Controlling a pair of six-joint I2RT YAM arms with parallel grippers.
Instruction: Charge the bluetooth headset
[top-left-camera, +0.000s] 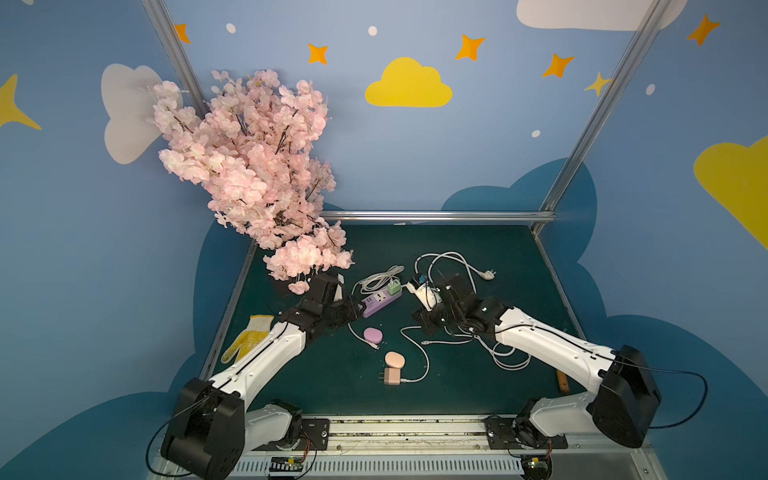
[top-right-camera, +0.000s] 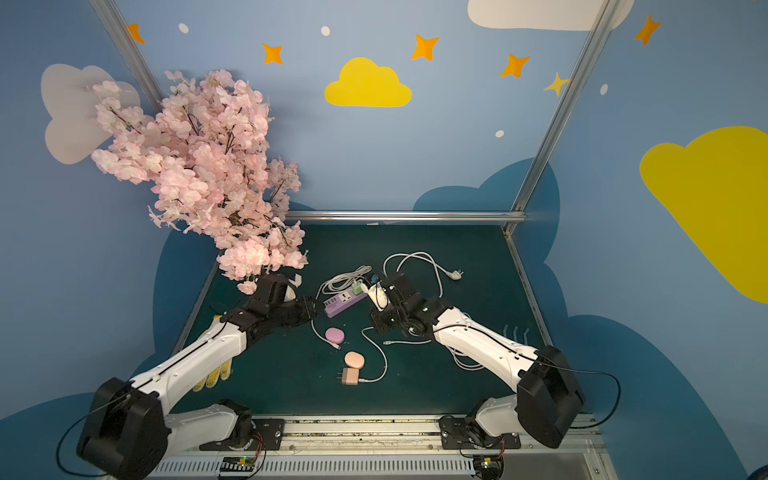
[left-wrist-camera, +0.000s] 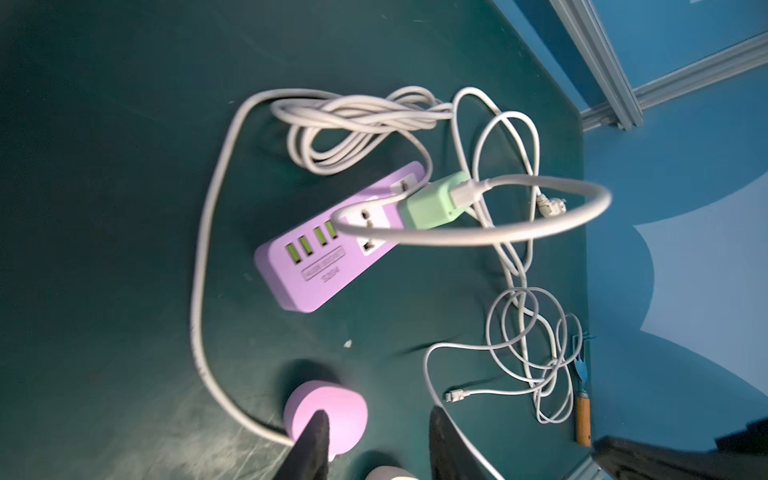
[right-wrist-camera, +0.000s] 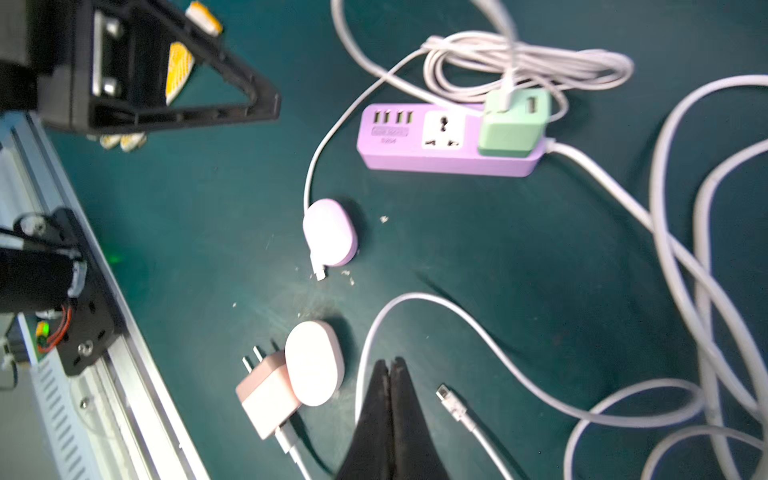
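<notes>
A purple power strip (right-wrist-camera: 400, 160) lies mid-table with a green charger (right-wrist-camera: 512, 128) plugged in, a white cable attached to it. A purple headset case (right-wrist-camera: 328, 228) lies in front, with a white cable connector (right-wrist-camera: 318, 268) beside it. Nearer lie a pale case (right-wrist-camera: 312, 360) and a pink charger (right-wrist-camera: 264, 396). My left gripper is part open above the purple case in the left wrist view, nothing visible between its fingers. My right gripper is shut, with nothing showing between its fingertips, above the cables right of the strip.
Blossom branches (top-left-camera: 240, 168) overhang the back left. A yellow glove (top-left-camera: 248, 336) lies at the left edge, a wooden-handled tool (left-wrist-camera: 582, 420) at the right. Loose cables cover much of the right side; the front table edge borders a metal rail.
</notes>
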